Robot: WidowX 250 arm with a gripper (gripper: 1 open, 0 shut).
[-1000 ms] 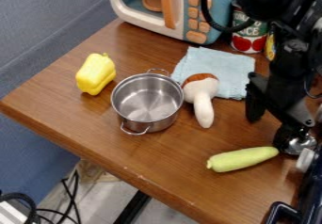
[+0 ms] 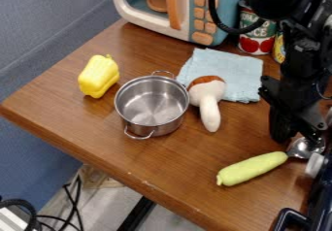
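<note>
The black gripper hangs low at the right side of the table, just above and beside a silver utensil at the table's right. A pale yellow corn cob lies to its lower left. A steel pot stands mid-table, with a mushroom toy beside it. A yellow bell pepper sits at the left. Whether the fingers are open or shut cannot be made out, as they are dark and partly hidden.
A light blue cloth lies behind the mushroom. A toy microwave and cans stand at the back. The front-left of the table is clear.
The gripper has shifted slightly to the right, and more of the silver utensil's surroundings show. The other objects look unmoved, except the corn cob, which has turned slightly.
</note>
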